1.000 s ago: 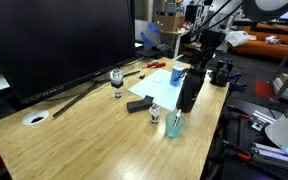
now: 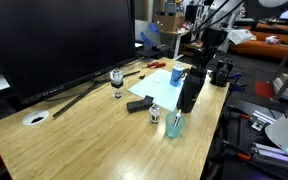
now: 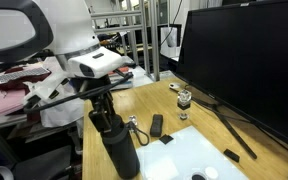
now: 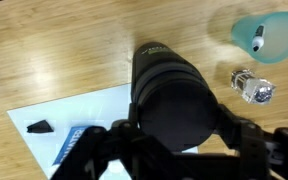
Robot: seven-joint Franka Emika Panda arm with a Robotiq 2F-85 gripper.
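A tall black cylinder, perhaps a bottle or tumbler (image 2: 189, 98), stands roughly upright near the table's front edge. My gripper is shut on its upper end, its dark fingers on either side of the round black top. From the second exterior view, the black cylinder (image 3: 122, 153) extends down below the gripper (image 3: 106, 118). Whether its base touches the table or hangs just above it, I cannot tell.
Close by stand a teal cup (image 2: 174, 124) with a utensil inside and a small clear-and-silver jar (image 2: 155, 115). White paper (image 2: 162, 88), a small blue bottle with a white cap (image 2: 177, 76) and a black block (image 2: 140, 104) lie farther back. The table's left part is mostly clear.
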